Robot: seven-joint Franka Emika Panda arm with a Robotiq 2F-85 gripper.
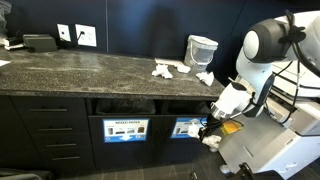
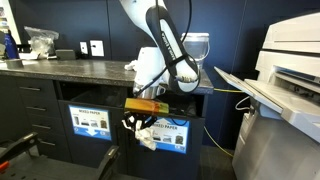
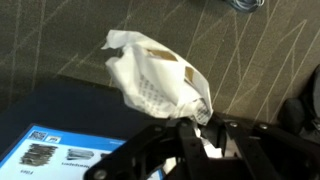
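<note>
A crumpled sheet of white printed paper (image 3: 155, 78) hangs from my gripper, which is shut on one end of it. In the second exterior view, my gripper (image 2: 138, 117) points down in front of the right-hand mixed-paper bin, and the paper (image 2: 147, 138) dangles low before its label. The first exterior view has the gripper (image 1: 211, 127) beside that bin's label (image 1: 186, 128), below counter height, with the paper (image 1: 211, 142) under it. The paper is over the floor in the wrist view, outside the bin. Its gripped end is partly hidden by the fingers.
More crumpled white paper (image 1: 162, 71) lies on the dark countertop (image 1: 90, 76), near a white bucket (image 1: 202, 50). The left bin's label (image 1: 125, 130) faces outward. A large pale panelled object (image 2: 268, 130) stands close on the right. Open floor (image 1: 115, 174) lies in front.
</note>
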